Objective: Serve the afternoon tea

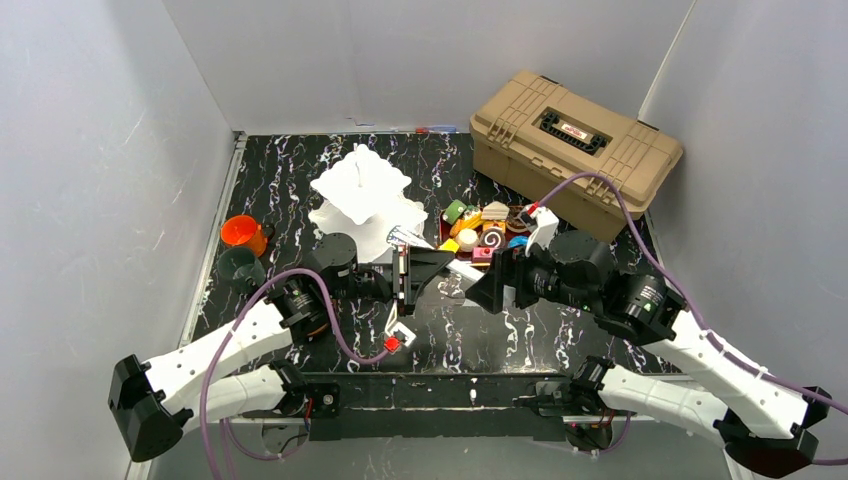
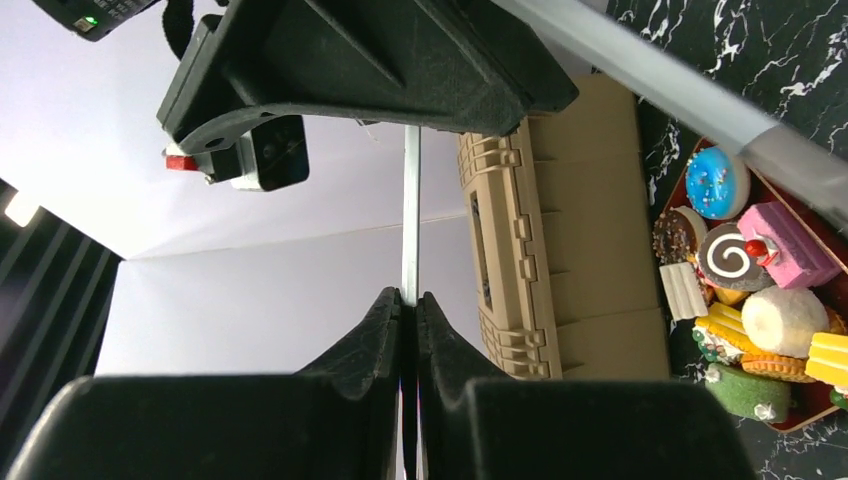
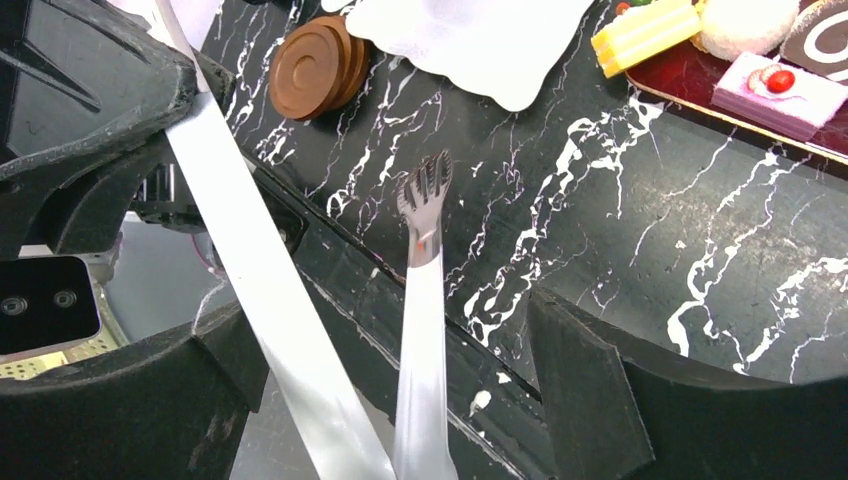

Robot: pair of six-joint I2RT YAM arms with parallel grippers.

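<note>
Serving tongs with white handles [image 3: 275, 280] and a slotted metal head [image 3: 424, 192] extend between my grippers. My left gripper is shut on a thin strip of them, as its wrist view shows. My right gripper [image 1: 480, 292] is open around the handle area, its two fingers either side of the tongs in the right wrist view. A red tray [image 3: 668, 83] of toy cakes, doughnuts and pastries lies behind the grippers. White scalloped plates [image 1: 362, 188] sit at back centre-left.
An orange cup [image 1: 240, 232] and a dark green cup [image 1: 240, 265] stand at left. Brown coasters [image 3: 305, 72] lie near the left arm. A large tan case [image 1: 575, 150] fills the back right. The front middle of the table is clear.
</note>
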